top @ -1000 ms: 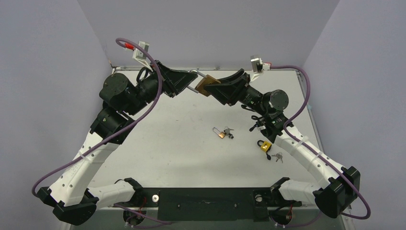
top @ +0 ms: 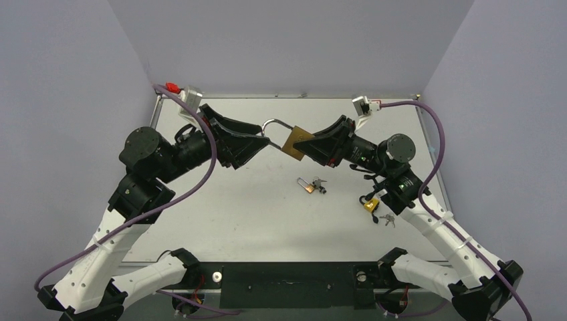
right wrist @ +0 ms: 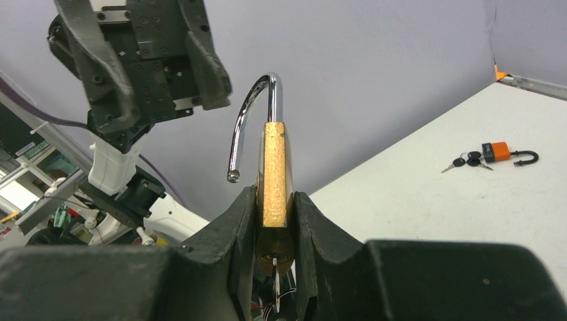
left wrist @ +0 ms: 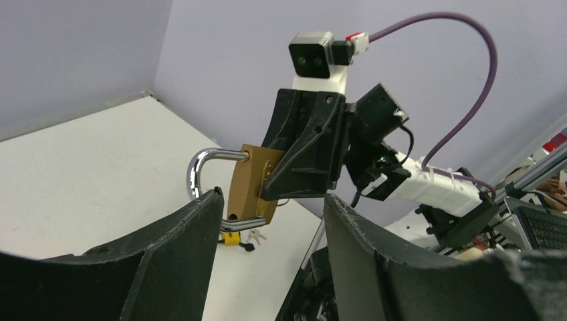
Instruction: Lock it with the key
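Observation:
A brass padlock [top: 297,143] is held up above the table, with my right gripper [top: 314,142] shut on its body. Its long steel shackle [right wrist: 273,93] points toward the left arm; in the right wrist view the free leg ends outside the body, so it stands open. A thin metal piece [right wrist: 275,284] shows below the body, perhaps a key, mostly hidden by the fingers. My left gripper is open, its fingertips close to the shackle's bend. Nothing is clamped between them, and whether they touch the shackle I cannot tell.
On the white table [top: 220,221] lie a small orange padlock [top: 305,185] with keys [top: 319,185], and a yellow padlock [top: 371,205] beside loose keys [top: 388,219]. The table's left half holds another padlock, orange and black, with keys.
Both grippers have come toward the table's front edge in the top view. The padlock has moved slightly right with the right gripper, and the left gripper has drawn back along the shackle.

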